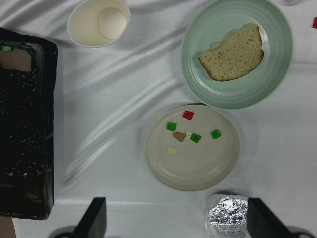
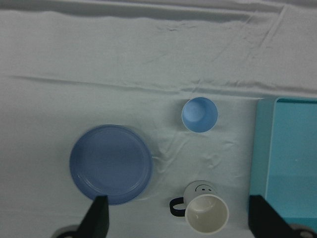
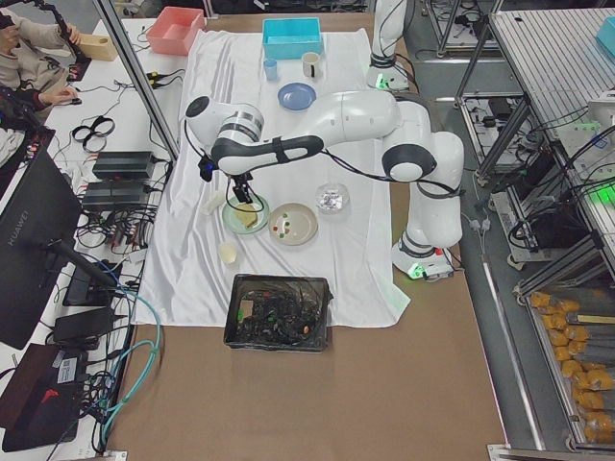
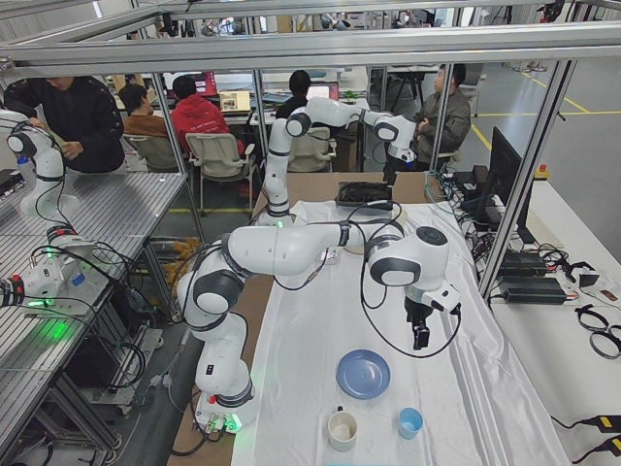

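Observation:
My left gripper hangs open over the cloth, looking down on a green plate (image 1: 223,89) with a bread slice (image 1: 230,57), a beige plate (image 1: 193,163) with small red, green, brown and pale pieces, a pale cup (image 1: 99,22) and a foil-covered item (image 1: 225,215). My right gripper is open above the far end, over a blue plate (image 2: 111,163), a white mug (image 2: 205,213) with a smiley face and a blue cup (image 2: 199,114). Neither gripper has anything between its fingers.
A black tray (image 1: 25,129) lies at the near end, a teal bin (image 2: 287,153) at the far end. Monitor, cables and electronics crowd the side table. White cloth between the dishes is clear.

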